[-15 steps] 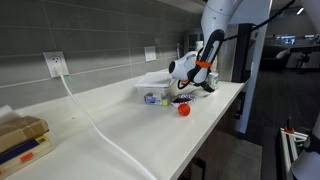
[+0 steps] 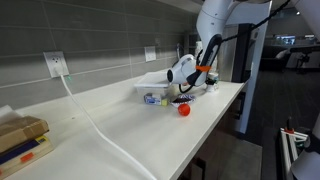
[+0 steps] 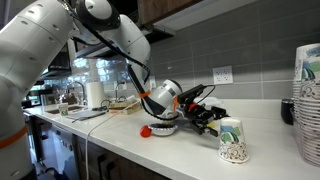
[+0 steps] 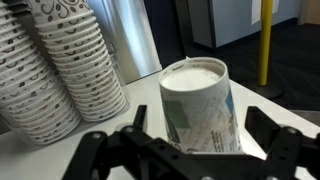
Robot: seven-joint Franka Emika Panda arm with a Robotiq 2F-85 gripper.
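A white patterned paper cup [image 4: 200,115] stands upside down on the white counter in the wrist view. My gripper is open, with one dark finger to each side of the cup's lower part and no clear contact. From the second exterior view, the cup [image 3: 232,138] is at the near right of the counter, and the gripper [image 3: 212,127] is just behind and left of it. How far the fingers reach around the cup cannot be told. In the first exterior view the gripper is small and hard to make out at the counter's far end.
Tall cup stacks [image 4: 70,60] rise left of the cup; one stack [image 3: 309,110] is at the right edge of the second exterior view. A red ball [image 2: 184,110] and a white box [image 2: 152,82] lie farther along the counter [image 2: 120,135]. Much of the counter is bare.
The arm has stretched out toward the right end of the counter in the first exterior view, its upper links shifting right and up. The ball and box have stayed put.
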